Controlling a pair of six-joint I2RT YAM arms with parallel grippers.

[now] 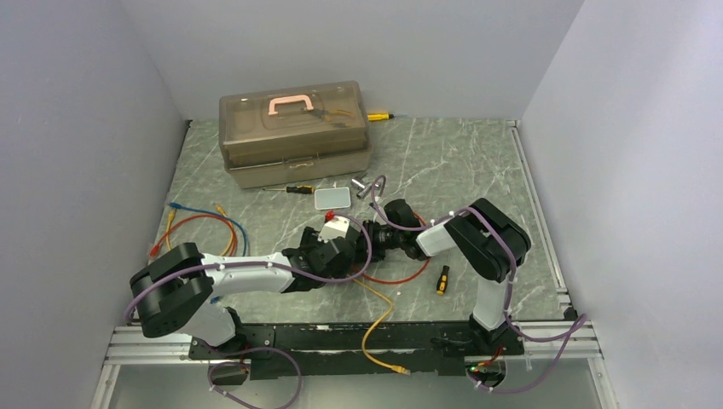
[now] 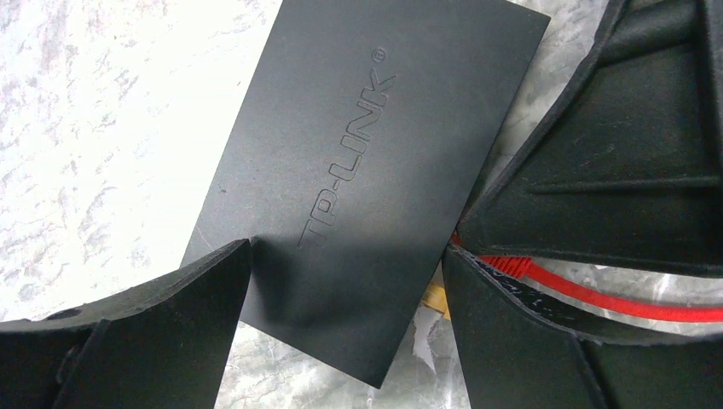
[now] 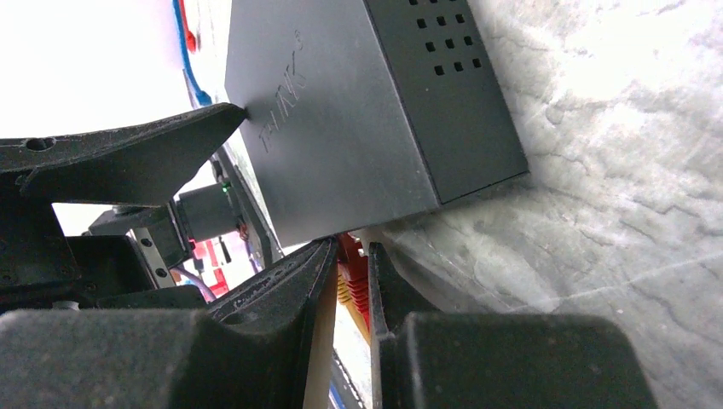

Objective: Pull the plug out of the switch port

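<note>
The black TP-LINK switch (image 2: 358,153) lies across the left wrist view. My left gripper is open over it, one finger toward each side edge. In the right wrist view the switch (image 3: 324,119) shows its top and a vented side. A red plug (image 3: 353,260) with a ribbed boot sits at the switch's lower edge, between the closely spaced fingertips of my right gripper; whether they press on it is unclear. The red cable (image 2: 614,305) runs off to the right in the left wrist view. Arms hide most of the switch from above.
A yellow plug (image 2: 436,298) is beside the red one, and its yellow cable (image 1: 379,319) hangs over the front edge. A toolbox (image 1: 294,141) stands at the back. Coiled cables (image 1: 205,217) lie left, a screwdriver (image 1: 442,279) right. The back right table is clear.
</note>
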